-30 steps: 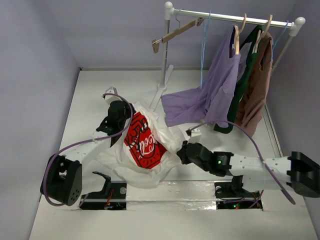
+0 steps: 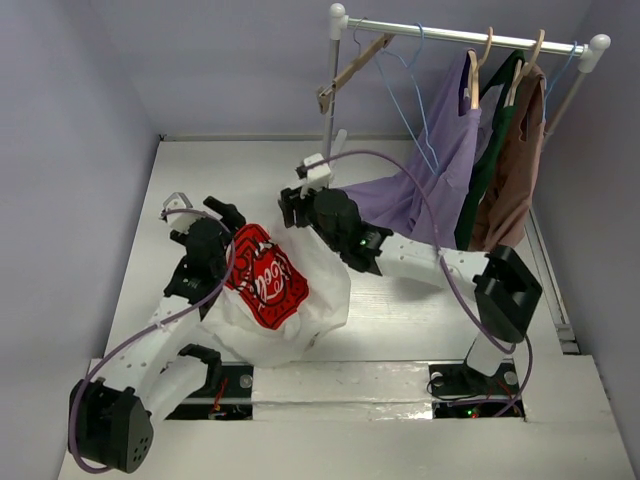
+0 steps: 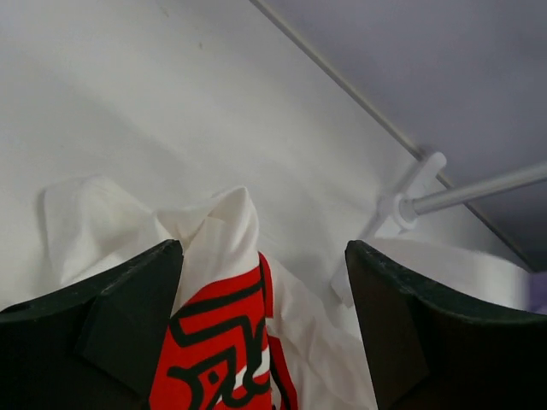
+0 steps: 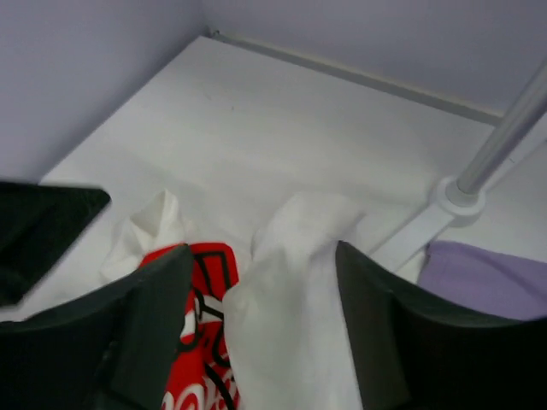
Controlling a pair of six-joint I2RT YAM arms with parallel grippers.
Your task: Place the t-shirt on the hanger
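A white T-shirt (image 2: 310,310) with a red Coca-Cola print (image 2: 265,275) lies rumpled on the table between the arms. My left gripper (image 2: 205,215) stands open over its upper left; in the left wrist view a white fold (image 3: 231,222) rises between the fingers, not gripped. My right gripper (image 2: 295,200) is over the shirt's upper right, its fingers apart above a white fold (image 4: 291,256), blurred in its wrist view. Blue hangers (image 2: 425,130) and a wooden hanger (image 2: 350,70) hang empty on the rail.
The rack (image 2: 460,35) stands at the back right, its white foot (image 4: 410,239) near the shirt. Purple (image 2: 440,170), green and brown garments hang on it, the purple one draping onto the table. Bare table (image 2: 180,160) shows at the back left.
My right gripper has swung up and left to the shirt's top. My left gripper has shifted left. The shirt has settled slightly; the blue hanger has turned.
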